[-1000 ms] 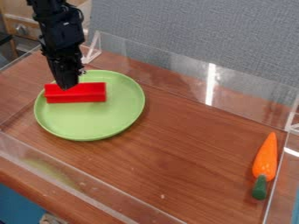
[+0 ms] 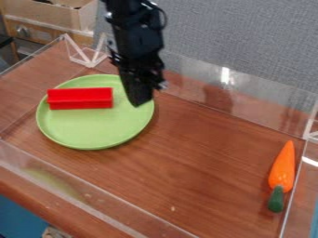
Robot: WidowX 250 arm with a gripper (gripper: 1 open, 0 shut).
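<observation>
A red block (image 2: 78, 99) lies on a green plate (image 2: 100, 131) on the left of the wooden table. My dark gripper (image 2: 141, 93) is shut and hangs over the plate's back right part, right of the block, with nothing seen between its fingers. An orange carrot with a green top (image 2: 281, 172) lies at the far right of the table.
The table (image 2: 199, 167) is clear between plate and carrot. Low clear walls run along the table's edges, with a grey backdrop (image 2: 236, 33) behind and a wooden box (image 2: 44, 14) at the back left.
My gripper has moved right, away from above the red block, and is now over the plate's right side. The block, plate and carrot look unmoved.
</observation>
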